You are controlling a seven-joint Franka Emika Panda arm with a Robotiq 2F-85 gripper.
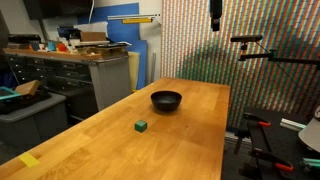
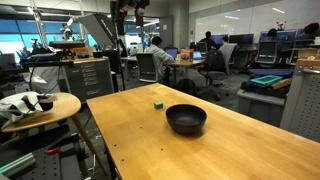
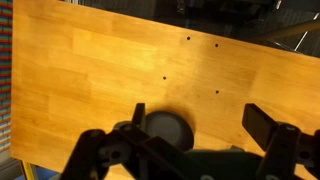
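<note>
High above the wooden table, my gripper is open in the wrist view, its two black fingers far apart with nothing held between them. Exterior view 1 shows the gripper (image 1: 215, 22) at the top, well clear of the tabletop. A round black bowl (image 1: 166, 101) rests upright on the table; in the wrist view the bowl (image 3: 168, 126) is below the left finger and partly hidden by the gripper. A small green block (image 1: 141, 126) lies apart from the bowl, as the block (image 2: 159, 105) does in exterior view 2.
The wooden table (image 2: 230, 150) is mostly bare around bowl and block. A yellow patch (image 1: 29, 159) marks its near left in exterior view 1. Behind stand a dark drawer cabinet (image 1: 60, 70) and a grey bin (image 1: 32, 122); desks and chairs fill the background.
</note>
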